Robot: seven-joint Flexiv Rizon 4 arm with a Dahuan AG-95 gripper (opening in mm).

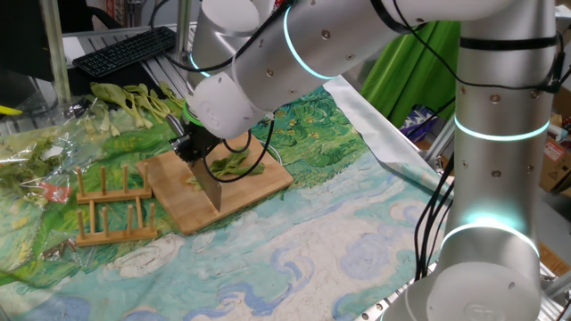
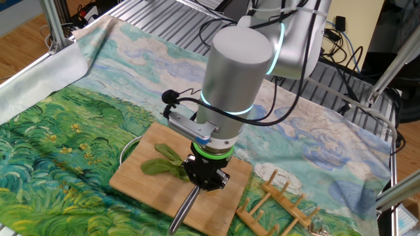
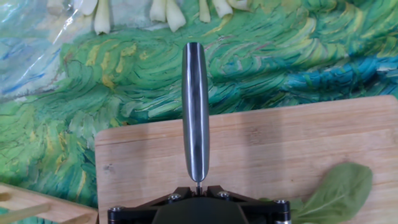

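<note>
My gripper is shut on a kitchen knife, whose metal handle points away from the fingers in the wrist view. In exterior view 1 the broad blade hangs down to the wooden cutting board, its lower edge at or just above the wood. Beside the blade lie green leaves on the board; the same leafy vegetable shows next to the gripper in exterior view 2. Whether the blade touches the leaves cannot be made out.
A wooden peg rack stands close to the board's left side. More leafy greens lie behind the board, and clear plastic with greens is at the far left. The patterned cloth is free in front.
</note>
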